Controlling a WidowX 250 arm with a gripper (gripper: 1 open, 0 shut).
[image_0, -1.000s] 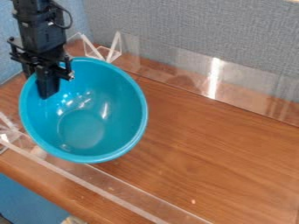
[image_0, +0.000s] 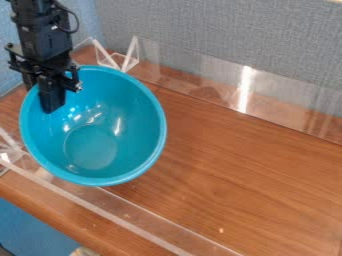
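Note:
A large turquoise plastic bowl (image_0: 107, 135) hangs tilted at the left, its open inside turned toward the camera. My black gripper (image_0: 54, 90) is at its upper-left rim, shut on that rim; the fingertips are partly hidden by the bowl and the dark wrist.
The wooden table (image_0: 247, 175) is clear to the right. A clear plastic barrier (image_0: 243, 88) runs along the back before a grey padded wall (image_0: 234, 35). White brackets stand behind and to the left of the bowl, and a clear edge strip runs along the front left.
The bowl and my gripper have shifted very slightly to the left, with the gripper still on the rim.

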